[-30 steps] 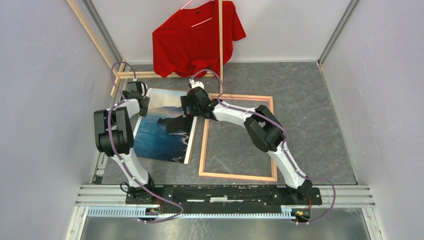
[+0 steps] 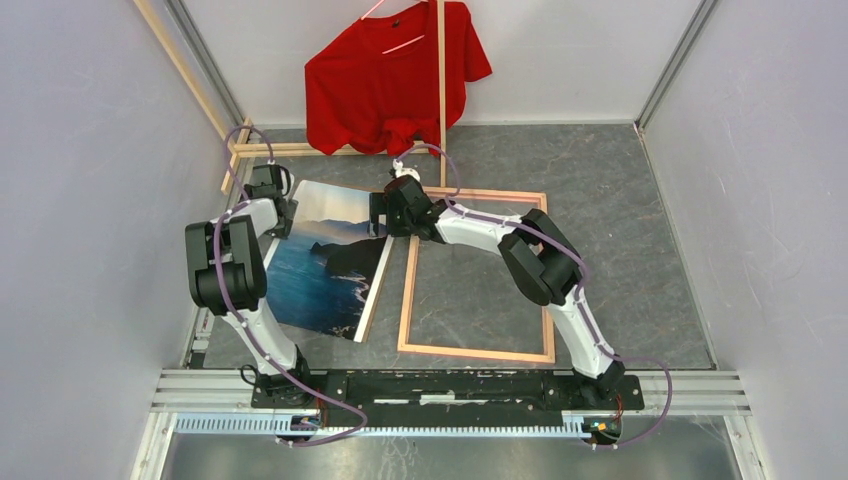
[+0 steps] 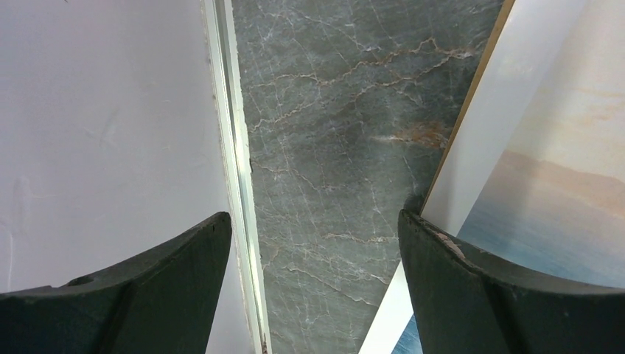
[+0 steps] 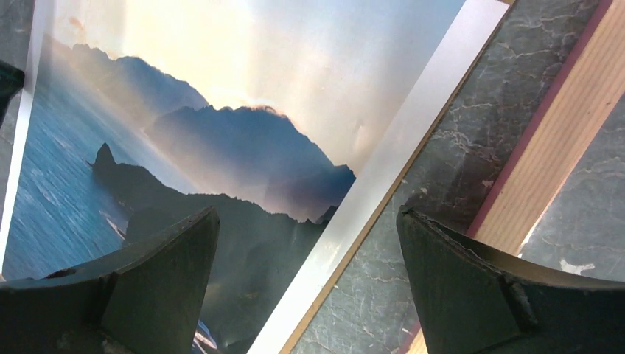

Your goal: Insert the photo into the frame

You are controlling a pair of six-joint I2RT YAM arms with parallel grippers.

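The photo (image 2: pixel 330 260), a seascape with white edges on a thin board, lies tilted on the grey table. To its right lies the empty wooden frame (image 2: pixel 480 353), grey tabletop showing through it. My left gripper is open at the photo's left edge; its right finger overlaps the white border (image 3: pixel 472 147) and the other is over bare table. Open too is my right gripper, above the photo's right border (image 4: pixel 383 169). One of its fingers is over the picture, the other over the gap beside the frame's rail (image 4: pixel 567 125). Nothing is gripped.
Behind the photo, a red shirt (image 2: pixel 385 80) hangs from a wooden rack (image 2: pixel 441 100). A wall (image 3: pixel 110 147) stands close on the left gripper's side. Table to the right of the frame is clear (image 2: pixel 620 240).
The photo has turned, its lower end shifting left and toward the front. My right gripper moved slightly to the front and right. The left arm has barely moved.
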